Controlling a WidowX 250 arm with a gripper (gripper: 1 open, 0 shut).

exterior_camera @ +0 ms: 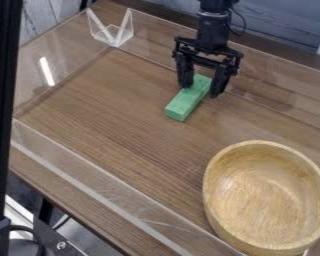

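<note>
A black two-finger gripper (pixel 202 76) hangs from the top of the camera view over a green rectangular block (pixel 186 103) lying on the wooden table. Its fingers are spread apart on either side of the block's back end, which is partly hidden by them. Whether they touch the block I cannot tell.
A large light wooden bowl (pixel 263 204) fills the lower right. A clear plastic holder (pixel 109 30) stands at the back left. The middle and left of the table (pixel 96 120) are clear. A transparent edge runs along the table's lower left side.
</note>
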